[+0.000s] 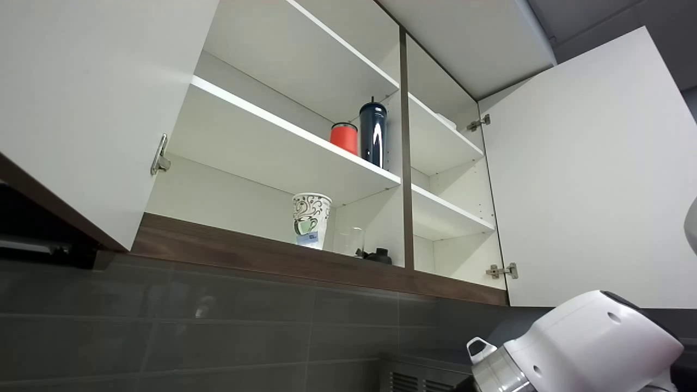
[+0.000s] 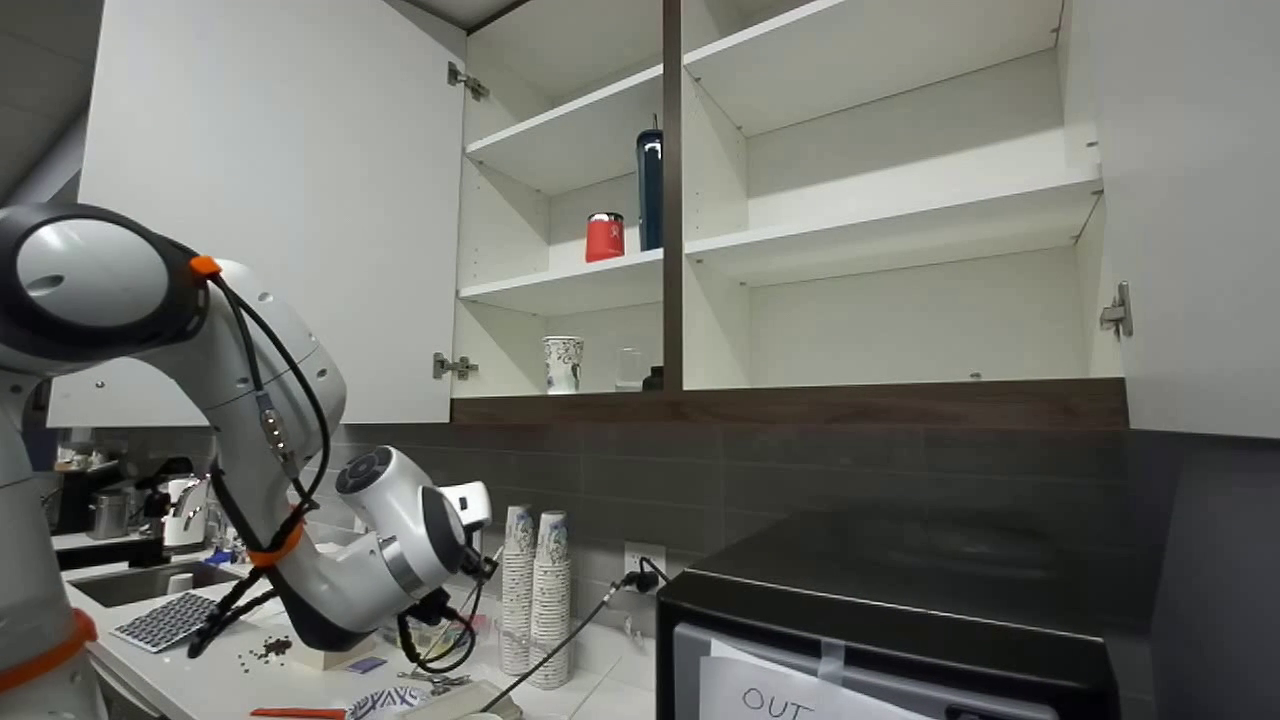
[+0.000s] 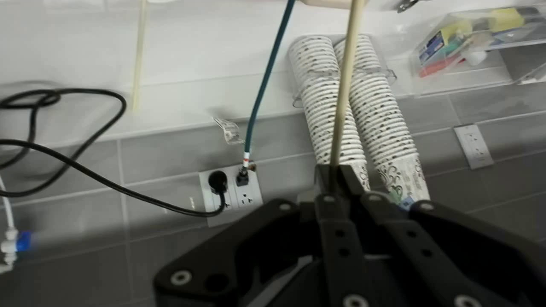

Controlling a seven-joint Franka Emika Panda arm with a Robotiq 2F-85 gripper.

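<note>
In the wrist view my gripper is shut on a thin pale wooden stick, which runs from the fingertips up past the top edge of the frame. Behind the stick, two stacks of patterned paper cups stand on the counter. Exterior view 2 shows the wrist low over the counter, left of those stacks; the fingers are hard to make out there. In exterior view 1 only part of the arm shows, at the lower right, with the fingertips out of frame.
The open cabinet holds a red cup, a dark blue tumbler, a paper cup and a clear glass. A black appliance stands right of the cup stacks. Cords run to a wall outlet. A clear bin sits at the back.
</note>
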